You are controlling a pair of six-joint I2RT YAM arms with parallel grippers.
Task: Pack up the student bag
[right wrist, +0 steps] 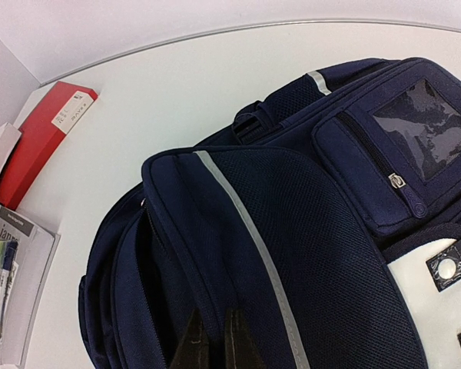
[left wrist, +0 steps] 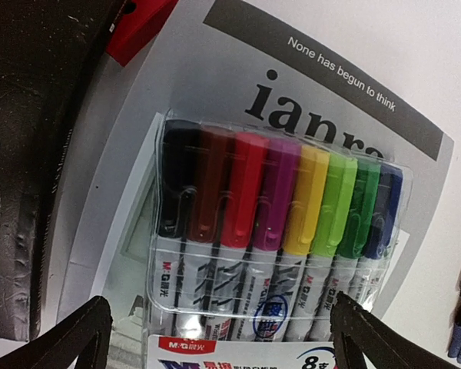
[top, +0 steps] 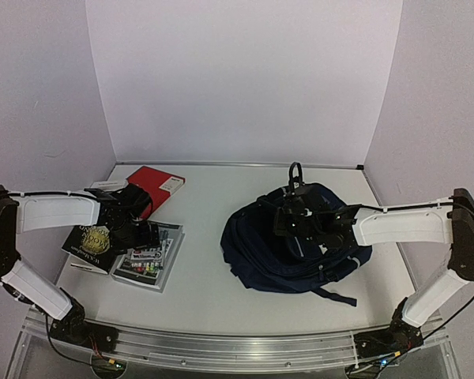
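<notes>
A clear pack of coloured markers lies on a grey book at the table's left. Above it my left gripper stands open, its two fingers wide apart at the bottom of the left wrist view, nothing gripped. The navy student bag lies on the right half of the table with its mouth facing left. In the right wrist view, my right gripper is shut on the bag's upper edge, next to a grey reflective strip. The far inside of the bag is hidden.
A black book with a gold design lies left of the grey book. Behind them are a red box-like book and a white item beside it. Bare table separates these from the bag.
</notes>
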